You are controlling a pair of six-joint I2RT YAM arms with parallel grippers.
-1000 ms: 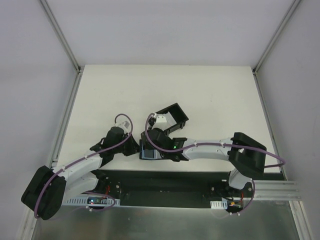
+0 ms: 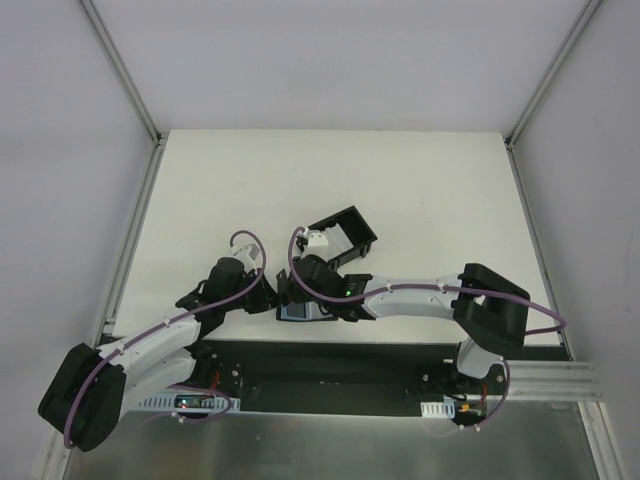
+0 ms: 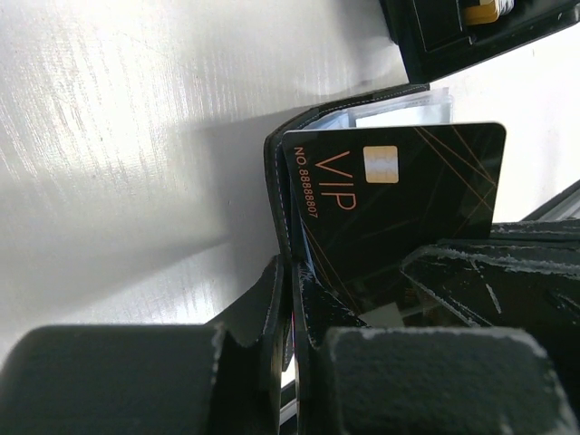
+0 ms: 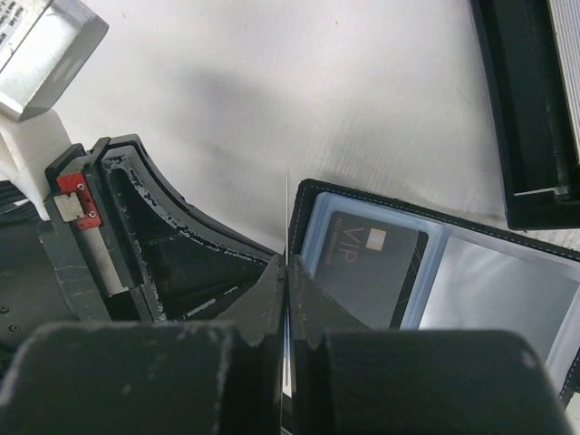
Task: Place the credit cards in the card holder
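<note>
The black card holder (image 2: 300, 312) lies open near the table's front edge, its clear pockets showing. In the right wrist view, one grey-looking VIP card (image 4: 362, 263) sits inside a pocket. My left gripper is shut on the holder's thin dark edge, which bends up into its fingertips. A black VIP card (image 3: 399, 172) stands over the pockets, close against that raised edge. My right gripper is shut on this card, seen edge-on as a thin line in the right wrist view. Whether the card's lower edge is inside a pocket is hidden.
A black box (image 2: 362, 225) with white content stands just behind the holder, close to the right gripper. Both arms nearly meet over the holder. The table's back (image 2: 250, 170) and right side are clear.
My left gripper has shifted very slightly left and toward the front, and the holder's edge with it. The right arm has moved slightly left, toward the front and down.
</note>
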